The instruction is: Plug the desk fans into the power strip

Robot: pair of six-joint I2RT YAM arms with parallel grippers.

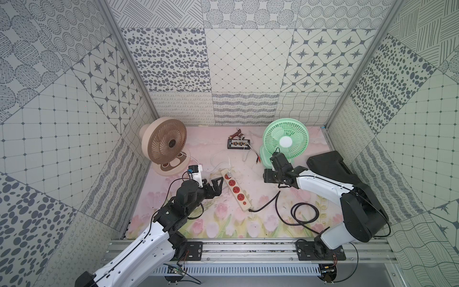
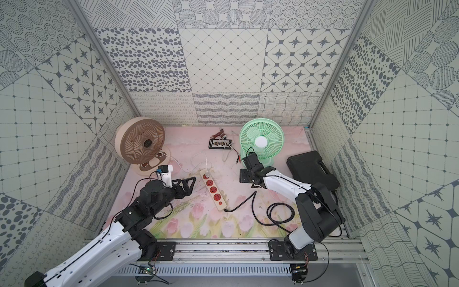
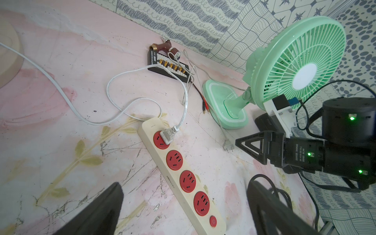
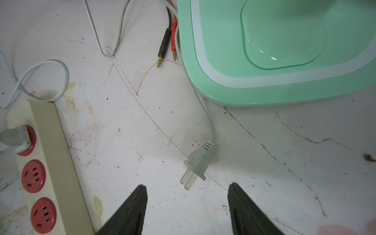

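Note:
The green desk fan (image 1: 286, 141) stands at the back right. Its pale plug (image 4: 199, 161) lies loose on the table just in front of the fan base, prongs toward the viewer in the right wrist view. My right gripper hangs over the plug, fingers apart, with nothing between its fingers. The cream power strip (image 3: 178, 172) with red sockets lies mid-table. A white plug (image 3: 169, 135) sits in its far socket, and the other sockets are empty. To the left of the strip, my left gripper (image 1: 218, 185) is open and empty.
A brown fan (image 1: 167, 142) stands at the back left. A black terminal board (image 1: 238, 144) with leads sits at the back. A black case (image 2: 313, 168) lies at the right, and the strip's coiled black cable (image 1: 304, 212) is at the front right.

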